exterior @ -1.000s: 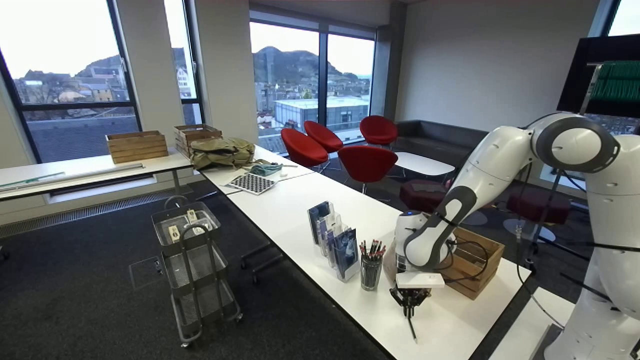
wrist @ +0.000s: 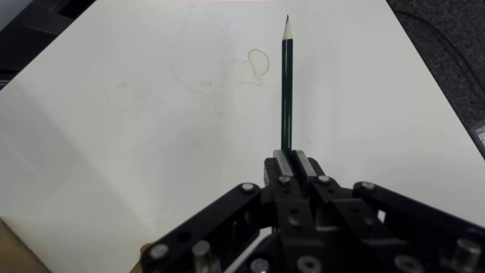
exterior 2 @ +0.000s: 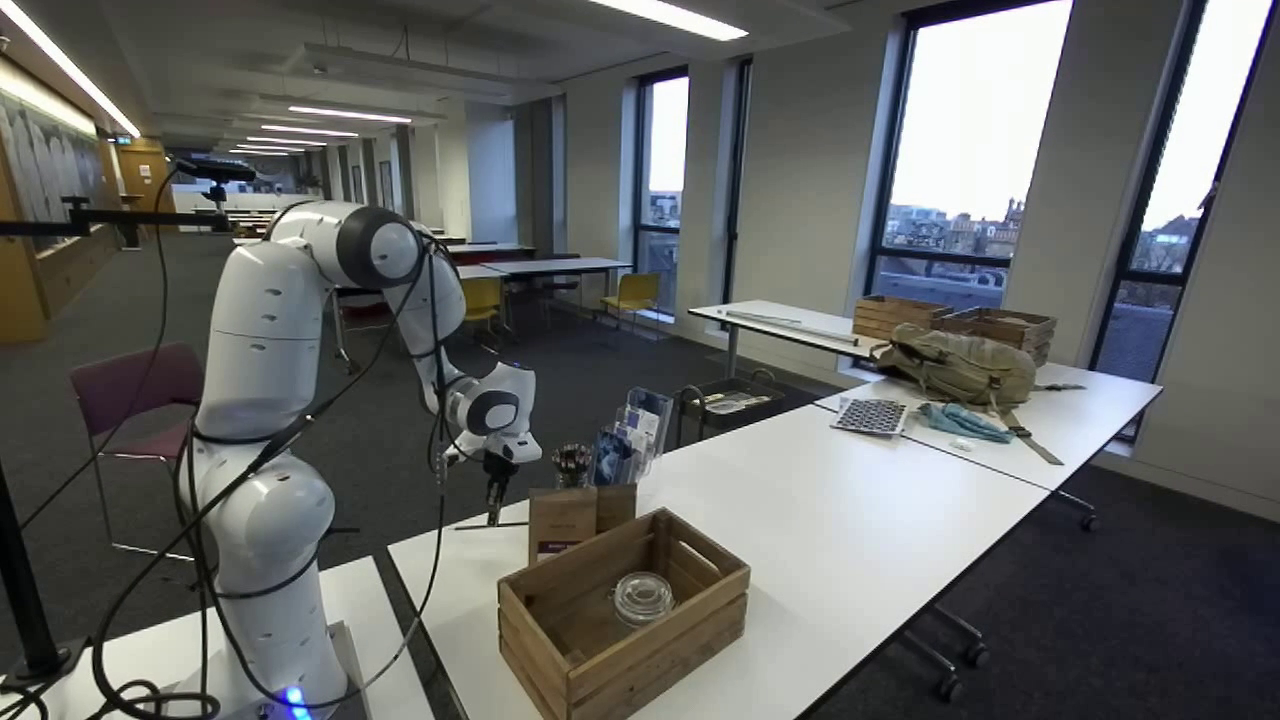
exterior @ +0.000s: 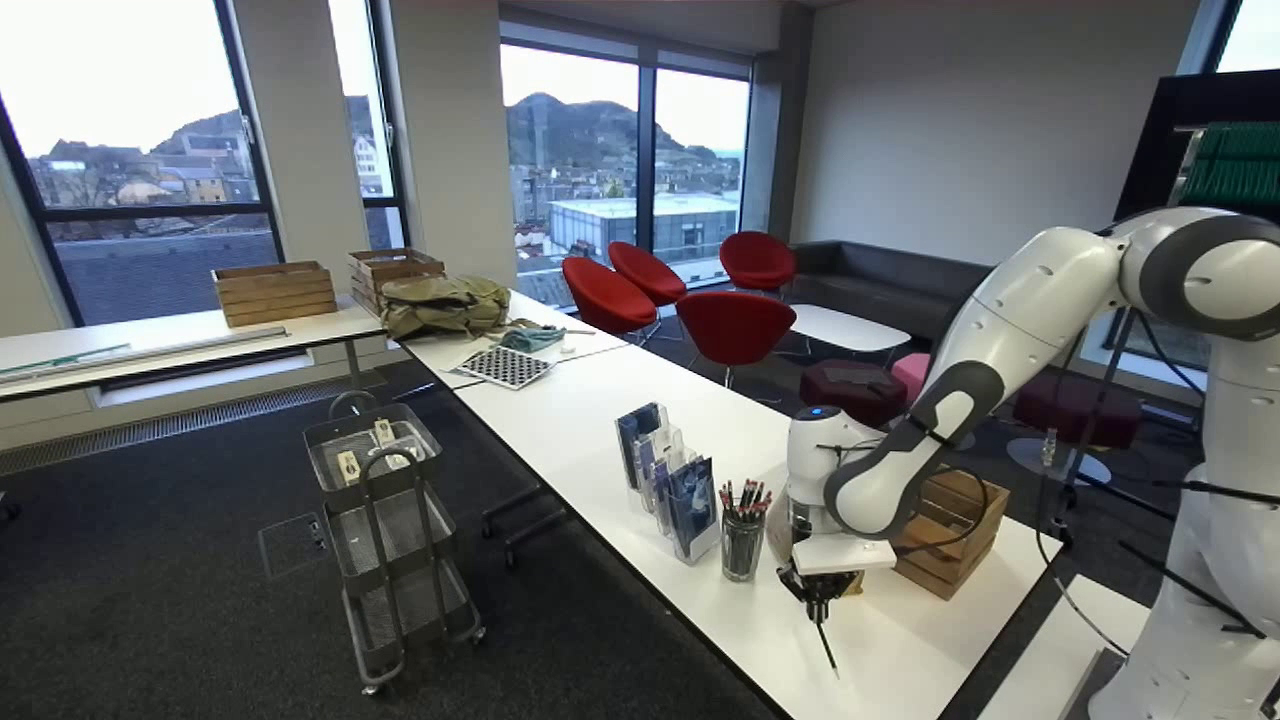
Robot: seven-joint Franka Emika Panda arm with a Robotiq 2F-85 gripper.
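A dark green pencil with a sharpened wooden tip is pinched between the fingers of my gripper. In the wrist view its point faces away from the fingers, and its other end is hidden by them. Exterior view 1 has the gripper over the near end of the white table, shut on the pencil, which slants downward. From exterior view 2 the gripper appears beyond the paper bag, with the pencil a thin dark line there.
A cup of pencils stands close beside the gripper, with leaflet holders behind it. A wooden crate holding a glass jar and a brown paper bag are nearby. The white table below the pencil is bare.
The arm has risen and the pencil with it, its tip higher in exterior view 1. The grip is unchanged.
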